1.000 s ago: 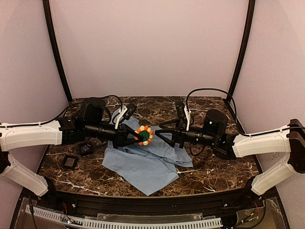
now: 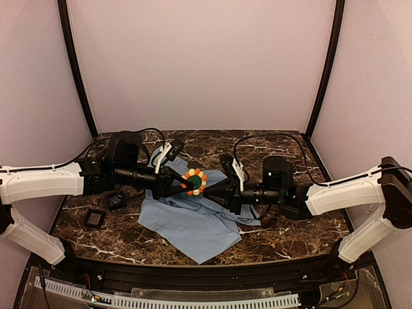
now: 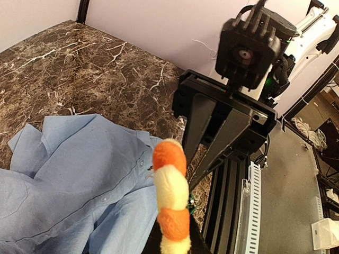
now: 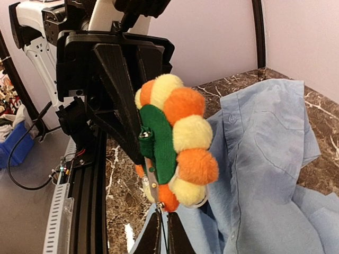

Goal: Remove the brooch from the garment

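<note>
The brooch [image 2: 194, 181], a plush flower with orange and cream petals, is held up above the blue garment [image 2: 188, 228] by my left gripper [image 2: 181, 185], shut on it. In the right wrist view its green back [image 4: 163, 140] and metal clasp [image 4: 151, 174] face that camera, and in the left wrist view its petals [image 3: 170, 185] show edge-on. My right gripper [image 2: 207, 190] is at the brooch's right side, fingertips at the lower end of the clasp in the right wrist view, the fingers close together; whether they grip it I cannot tell.
The garment lies crumpled on the dark marble table [image 2: 302, 238]. Small black objects [image 2: 94, 217] lie at the left of the table. Walls close off the back and sides. The table is clear toward the back right.
My right gripper has moved left and down to the brooch, and its fingers have drawn closer together. The left gripper and brooch have stayed in place.
</note>
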